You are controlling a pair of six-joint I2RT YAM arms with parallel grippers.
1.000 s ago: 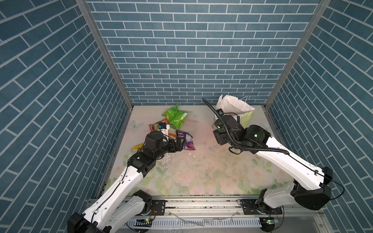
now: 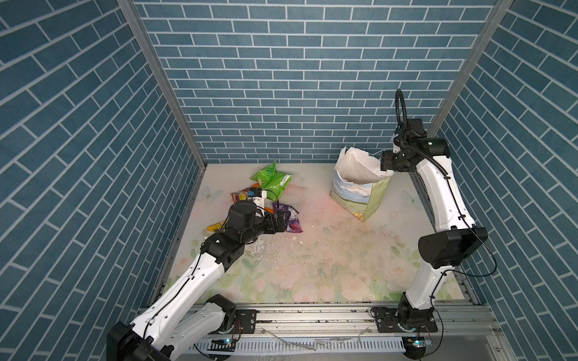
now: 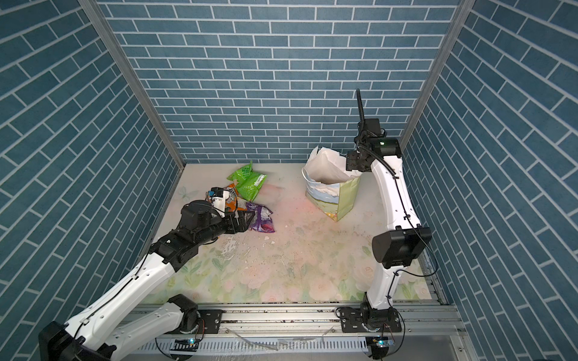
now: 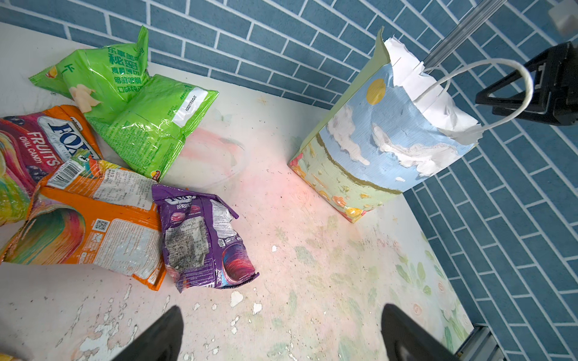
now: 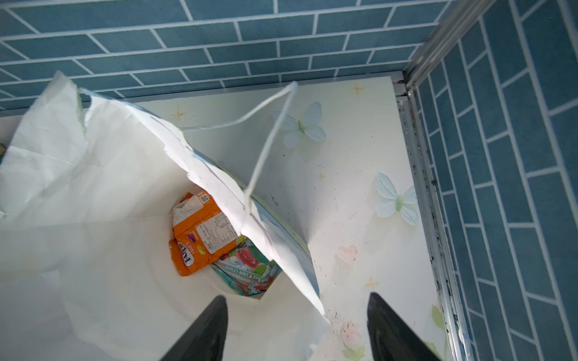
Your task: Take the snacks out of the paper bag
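Note:
The paper bag (image 2: 376, 201) stands upright at the back right, its torn white mouth facing up. Inside it, in the right wrist view, lie an orange snack pack (image 5: 210, 231) and a green candy pack (image 5: 247, 267). My right gripper hangs above the bag's right rim with its fingers apart and nothing between them. At the left of the table lie a purple pack (image 4: 201, 240), an orange pack (image 4: 99, 219), a Fox's fruits pack (image 4: 51, 144) and green chip bags (image 4: 153, 120). My left gripper is open and empty, beside the purple pack.
A white handle (image 5: 265, 153) loops up from the bag's rim below the right gripper. Brick-patterned walls (image 2: 307, 90) enclose the back and sides. The table's middle and front (image 2: 325, 258) are clear.
My right arm has swung from in front of the bag to above its right rim, farther back and to the right. The left arm has hardly moved; the packs lie as before.

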